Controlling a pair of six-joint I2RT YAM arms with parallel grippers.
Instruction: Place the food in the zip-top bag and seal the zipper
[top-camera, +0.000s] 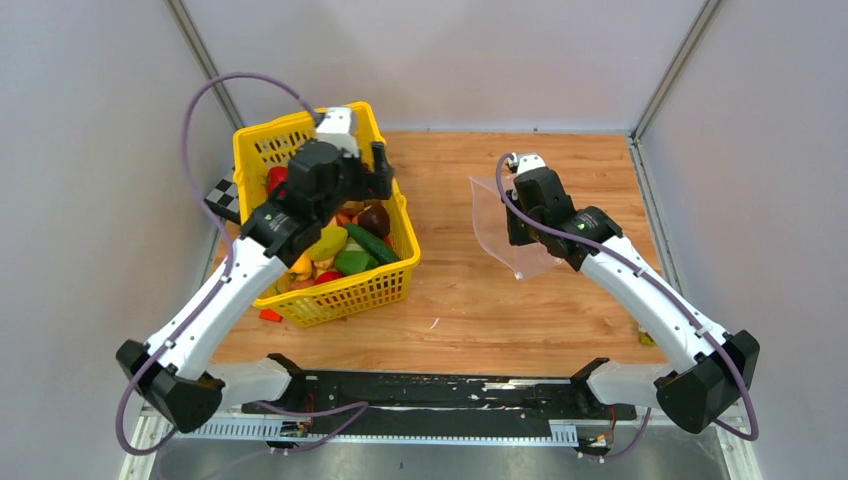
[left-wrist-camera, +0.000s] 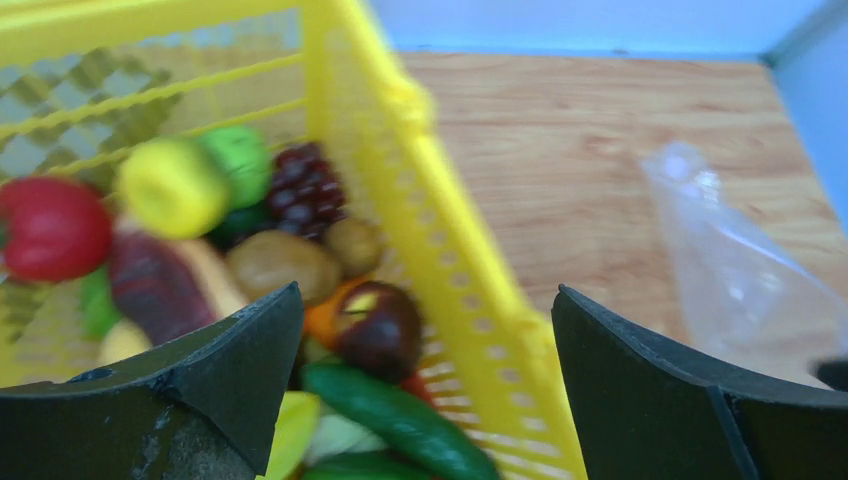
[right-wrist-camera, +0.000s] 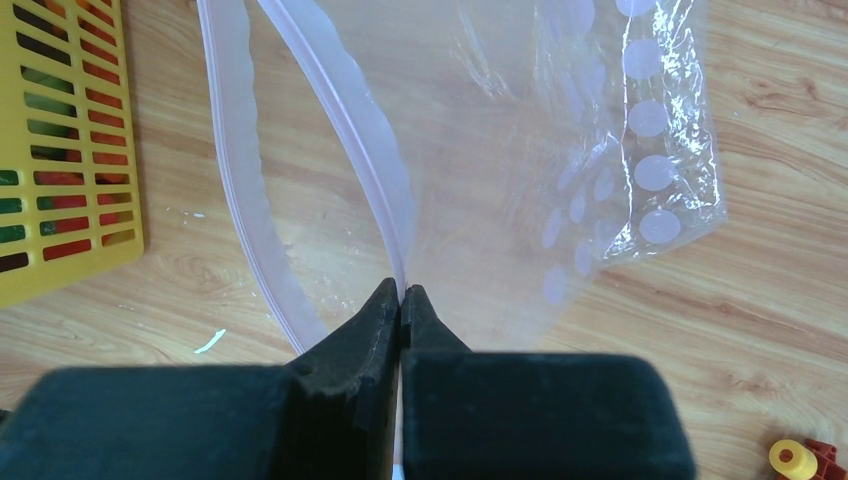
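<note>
A clear zip top bag (right-wrist-camera: 480, 160) spreads above the wood, its mouth parted into two pale zipper strips. My right gripper is shut on the edge of one strip. In the top view the bag (top-camera: 492, 225) is partly covered by the right arm. My left gripper (top-camera: 382, 170) hangs above the right side of the yellow basket (top-camera: 345, 300). Its fingers (left-wrist-camera: 640, 390) stand wide apart, holding nothing. Below them in the left wrist view lie a cucumber (left-wrist-camera: 395, 415), a dark round fruit (left-wrist-camera: 378, 328), a red pepper (left-wrist-camera: 52, 228) and grapes (left-wrist-camera: 305, 190).
A checkered board (top-camera: 223, 198) lies left of the basket. At the right table edge is a small yellow and red item (right-wrist-camera: 793, 459). The front middle of the table (top-camera: 480, 330) is bare apart from a small white scrap (top-camera: 435, 323).
</note>
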